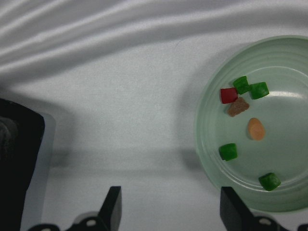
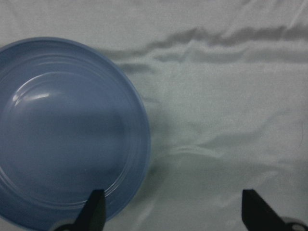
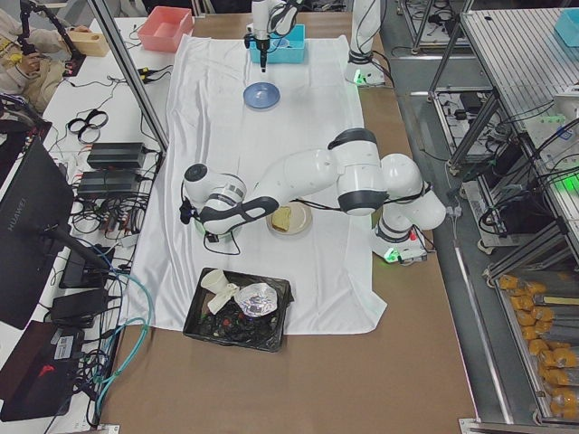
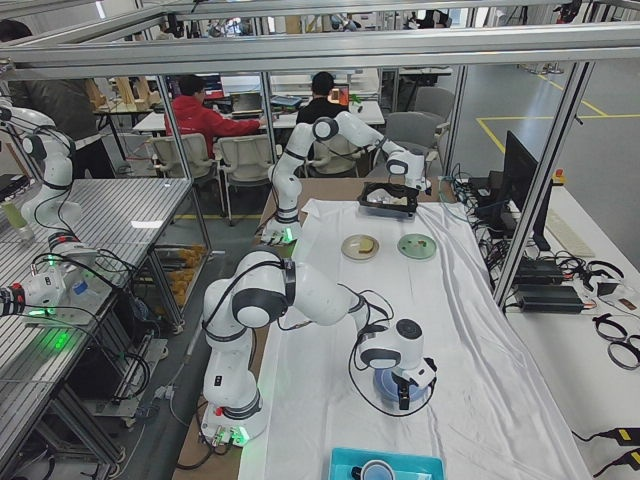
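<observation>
My left gripper stands open and empty beside a green plate [image 1: 293, 149], which holds several green pieces [image 1: 270, 181], a red piece [image 1: 228, 95], a brown piece [image 1: 238, 107] and an orange piece [image 1: 255, 129]. My right gripper is open and empty over the cloth at the edge of a blue plate [image 2: 67, 139]. A beige plate [image 4: 350, 247] with a yellow item [image 3: 281, 219] lies near the green plate. A black tray [image 3: 199, 321] holds white crumpled items [image 3: 222, 298] and foil [image 3: 257, 300].
A blue bin [image 4: 345, 468] with a cup [image 4: 377, 469] stands beyond the blue plate. The middle of the white cloth [image 4: 350, 300] between the plates is mostly clear. Monitors, cables and black boxes [image 3: 116, 155] crowd the side table.
</observation>
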